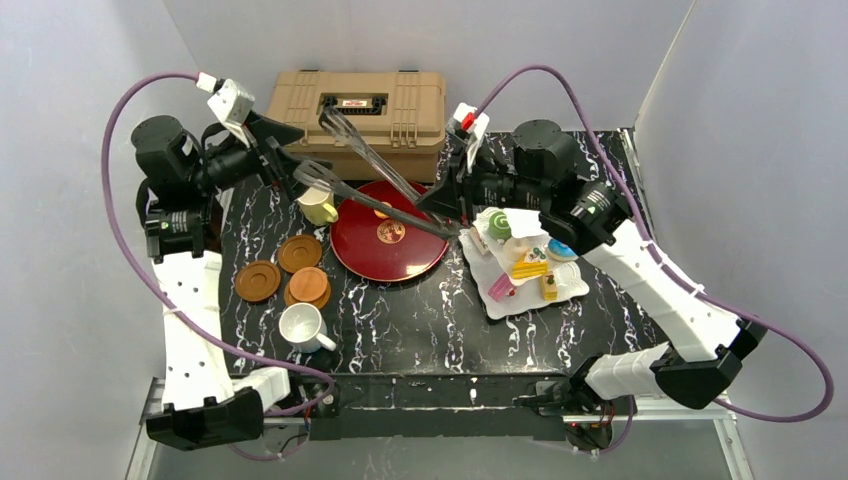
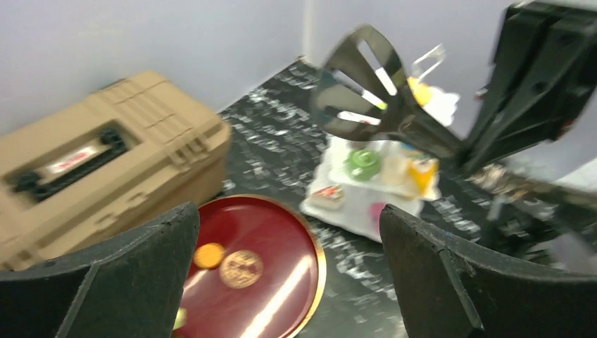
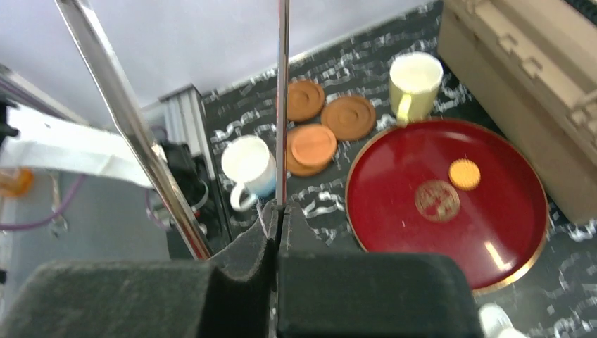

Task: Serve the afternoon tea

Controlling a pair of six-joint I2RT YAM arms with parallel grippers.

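Metal tongs with slotted ends are gripped by my right gripper on one arm, their heads spread and pointing to the back left. In the left wrist view, one slotted head of the tongs shows in front of my open left gripper, which has nothing between its fingers. The red round plate lies below, bearing a small yellow round piece. White trays with toy cakes and sweets, such as a green one, stand at the right, partly hidden by the right arm.
A yellow mug stands left of the plate. Several brown coasters and a white mug are further left and front. The tan toolbox blocks the back. The dark table's front middle is clear.
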